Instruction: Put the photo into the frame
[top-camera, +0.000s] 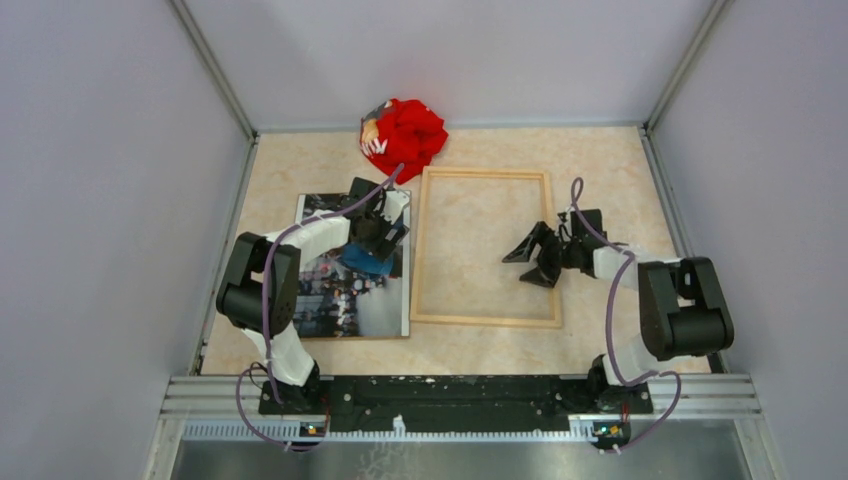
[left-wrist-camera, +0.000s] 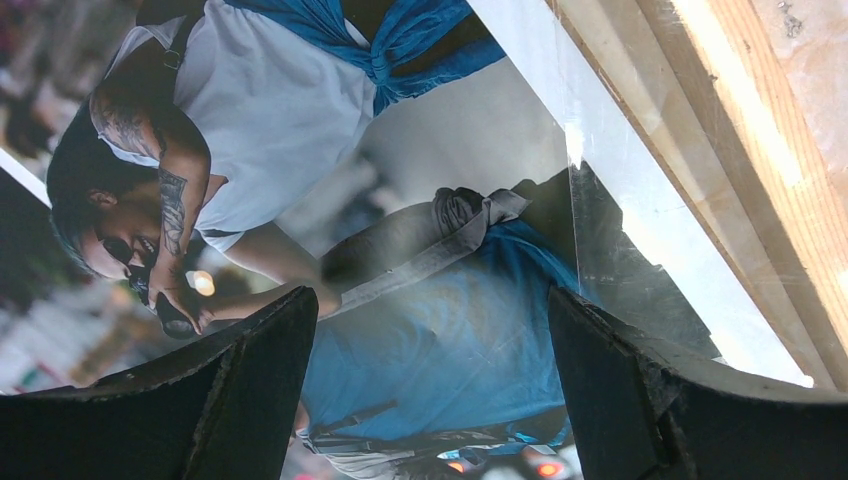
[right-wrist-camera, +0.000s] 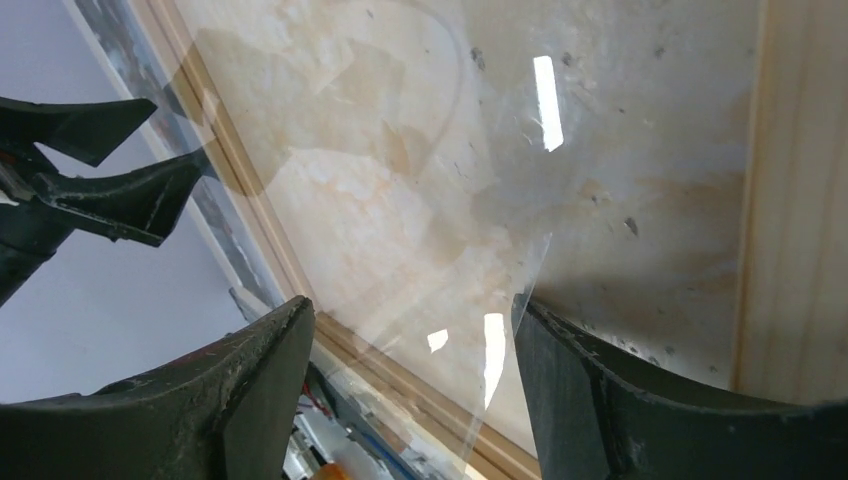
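Observation:
The photo (top-camera: 350, 300) lies on the left half of the table, with my left gripper (top-camera: 385, 235) open over its upper right part; in the left wrist view its white edge and a wooden strip (left-wrist-camera: 760, 110) show beside the open fingers. Right of it lies the empty light wooden frame (top-camera: 485, 321). My right gripper (top-camera: 525, 260) is open over the frame's right inner side. In the right wrist view its fingertips (right-wrist-camera: 295, 315) are close to a clear sheet, with the frame's rail (right-wrist-camera: 795, 220) at the right.
A crumpled red cloth (top-camera: 410, 135) lies at the back behind the photo and frame. Bare table shows along the front and right of the frame. Walls enclose the sides and back.

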